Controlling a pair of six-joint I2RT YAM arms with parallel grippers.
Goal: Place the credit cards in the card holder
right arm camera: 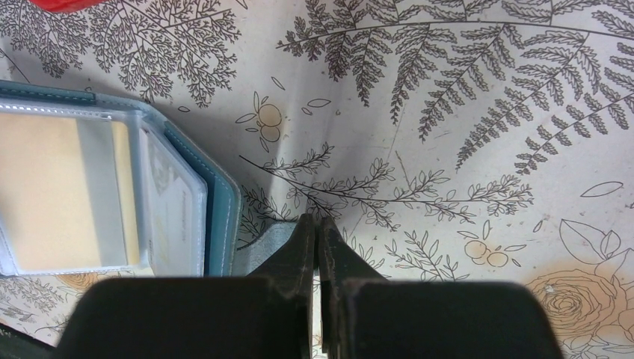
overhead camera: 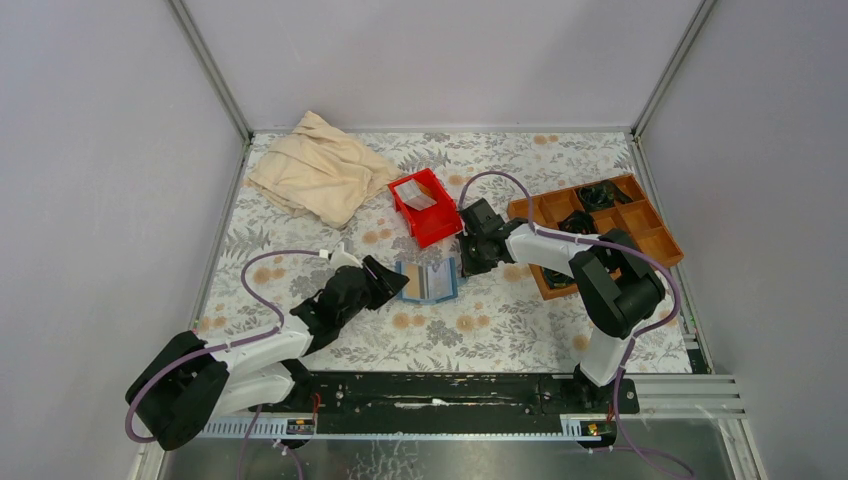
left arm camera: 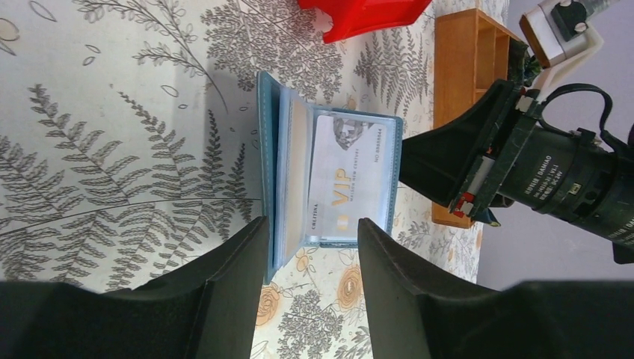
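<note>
The blue card holder (overhead camera: pixel 425 281) lies only part open on the table between my grippers, its left cover standing up, with cream and clear sleeves. In the left wrist view a white VIP card (left arm camera: pixel 345 176) shows in it. My left gripper stands open at the holder's left side, nothing between its fingers. My right gripper is shut at the holder's right edge, over a pale grey-blue strip that appears part of the holder; whether any of it is between the fingertips is unclear.
A red tray (overhead camera: pixel 430 222) with a pale item sits behind the holder. An orange compartment box (overhead camera: pixel 650 230) with dark items stands at the right, and a cream cloth (overhead camera: pixel 315 170) lies back left. The front of the table is fairly clear.
</note>
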